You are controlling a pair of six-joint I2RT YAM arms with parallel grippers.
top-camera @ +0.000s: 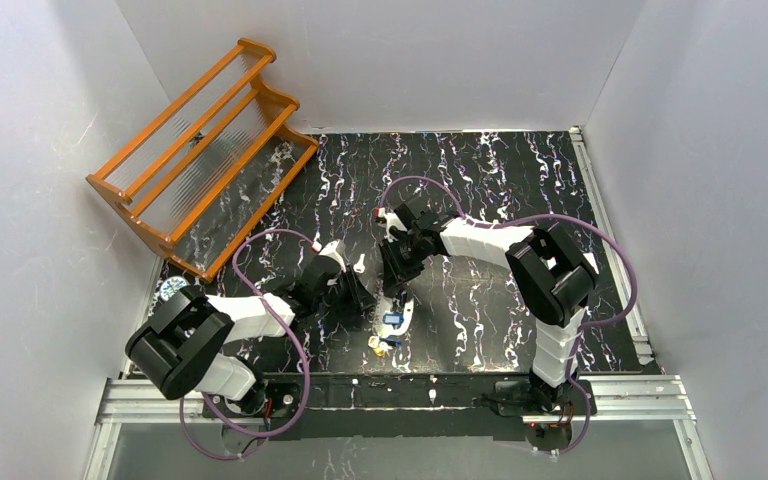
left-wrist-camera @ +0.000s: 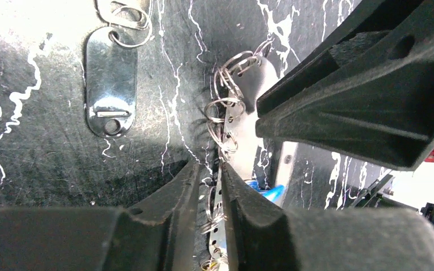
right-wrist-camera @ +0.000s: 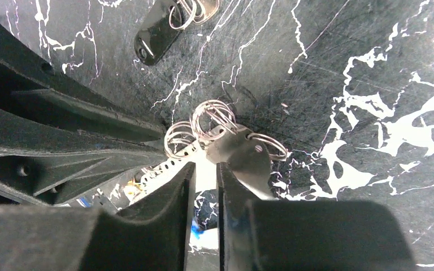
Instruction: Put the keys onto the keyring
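Note:
In the top view a white metal holder [top-camera: 407,315] with a blue part lies near the table's front. Along its edge hang several wire rings [left-wrist-camera: 224,107], by a grey rounded plate [left-wrist-camera: 255,82]. My left gripper points down at the rings, its fingers a narrow gap apart; whether a ring is between them is hard to see. My right gripper is nearly closed at the holder's edge beside the grey plate, which shows between and just beyond its fingertips. A black key tag [left-wrist-camera: 111,82] with its own rings [left-wrist-camera: 127,20] lies apart on the table.
A wooden rack [top-camera: 200,150] stands at the back left. The blue-and-white round jar [top-camera: 172,287] is partly behind my left arm. Small yellow pieces [top-camera: 376,344] lie at the holder's near end. The table's right and back are otherwise clear.

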